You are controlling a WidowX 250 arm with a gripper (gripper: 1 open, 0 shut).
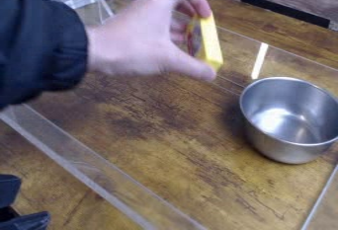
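A person's hand (156, 32) in a dark sleeve holds a yellow box (209, 42) up above the back of a clear-walled enclosure, to the upper left of a steel bowl (290, 121) that stands on the wooden surface at the right. Only a dark part of my gripper (11, 214) shows at the lower left edge, too little to tell how its fingers stand.
Clear plastic walls (99, 173) bound the work area. The middle and front left of the wooden floor (158, 135) are clear. A white strip stands at the back wall near the bowl.
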